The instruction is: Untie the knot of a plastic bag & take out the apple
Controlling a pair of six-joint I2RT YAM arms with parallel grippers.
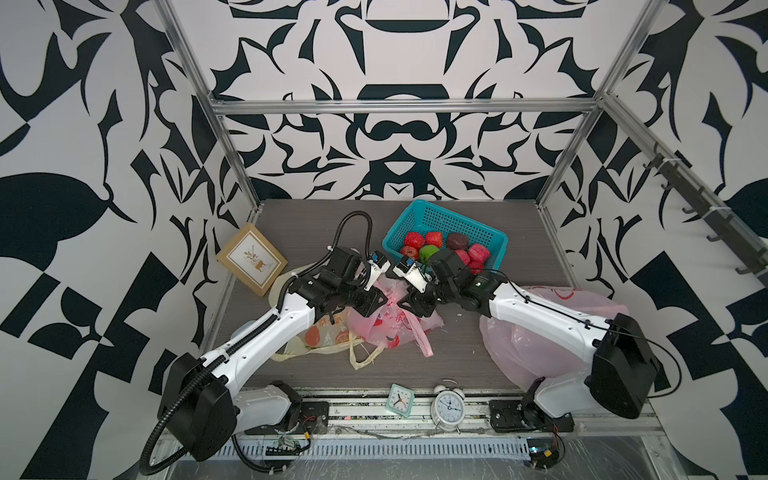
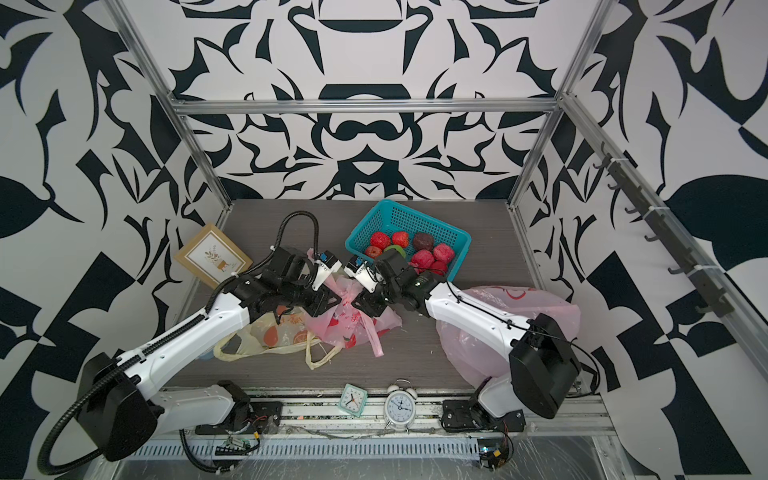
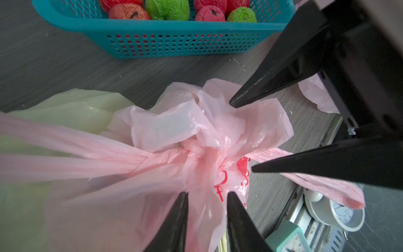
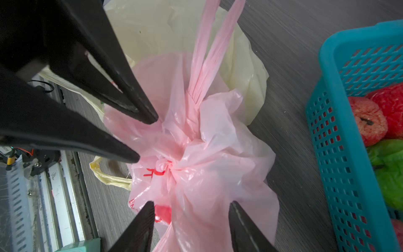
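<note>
In the top left view the knotted pink plastic bag lies mid-table, below both grippers. Its gathered knot shows in the right wrist view, with twisted pink strands running up and out of frame. My left gripper is open over the left side of the bag, its fingers spread apart. Facing it from the right, my right gripper has a wide gap between its fingers, with bag film visible beyond. Whether either gripper touches the film is hard to tell. No apple can be made out inside the pink bag.
A teal basket of fruit stands behind the bag. To the left lies a cream bag with fruit inside, partly beneath the left arm. Another pink bag spreads under the right arm. Two clocks stand at the front edge.
</note>
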